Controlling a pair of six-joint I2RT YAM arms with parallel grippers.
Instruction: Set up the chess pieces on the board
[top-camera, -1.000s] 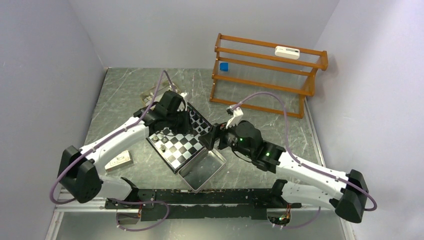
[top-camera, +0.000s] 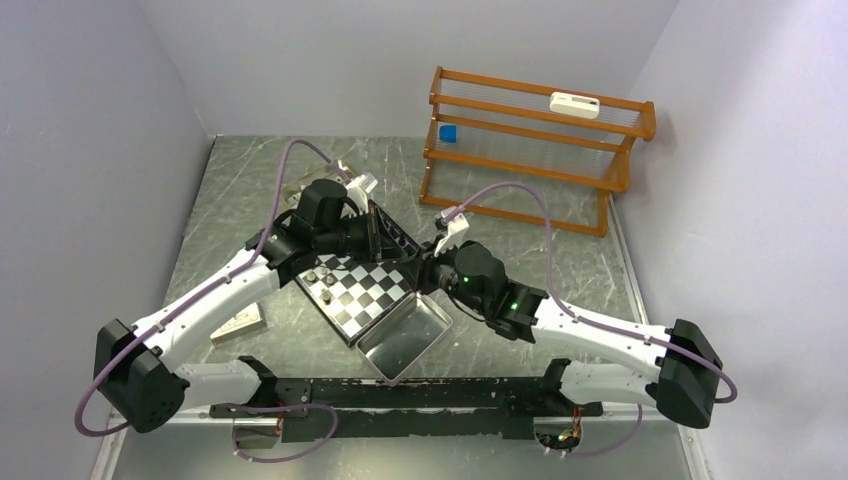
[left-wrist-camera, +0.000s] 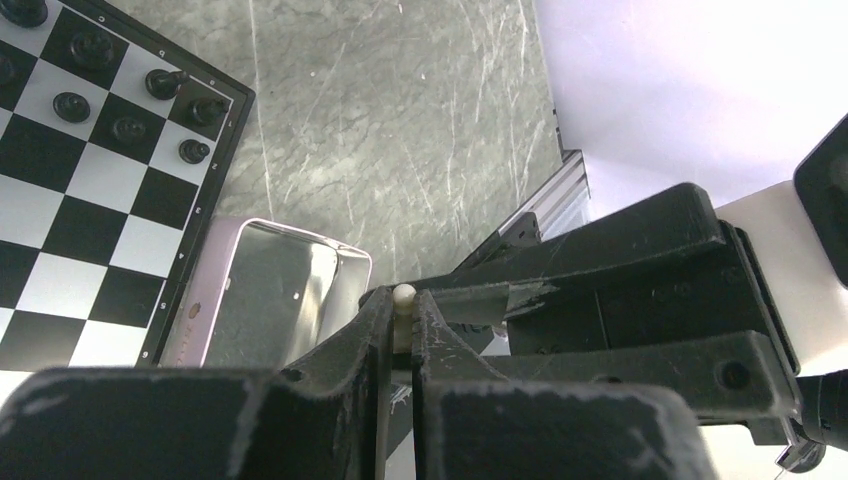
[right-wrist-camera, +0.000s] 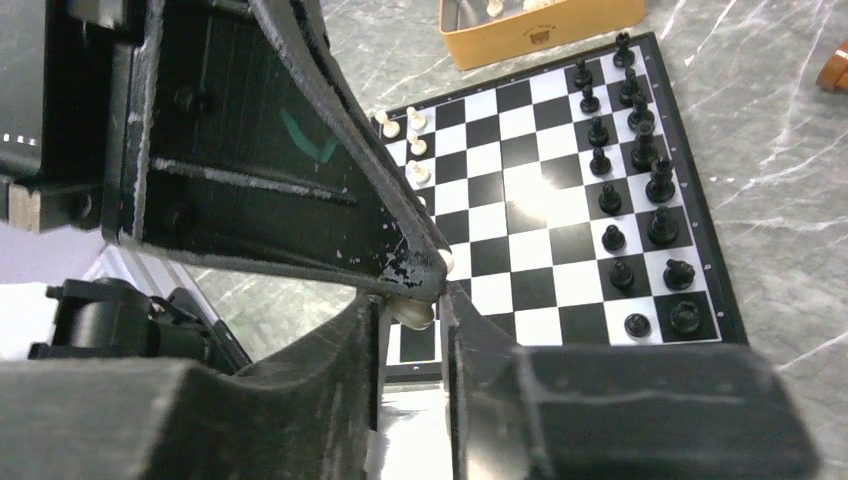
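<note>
Both grippers meet above the chessboard (top-camera: 355, 300). My left gripper is shut on a white piece (left-wrist-camera: 404, 294). My right gripper is at the same piece, fingers close around its lower part (right-wrist-camera: 410, 312); whether they grip it cannot be told. On the board, black pieces (right-wrist-camera: 662, 227) stand in rows along one side, several white pieces (right-wrist-camera: 418, 170) along the opposite side.
A yellow box (right-wrist-camera: 540, 40) with loose pieces lies behind the board. A metal tray (top-camera: 405, 340) sits at its front edge. A wooden rack (top-camera: 530, 160) stands at the back right.
The two grippers have come together over the board: the right arm moved left, and the left arm rose, its fingertips moving to the right.
</note>
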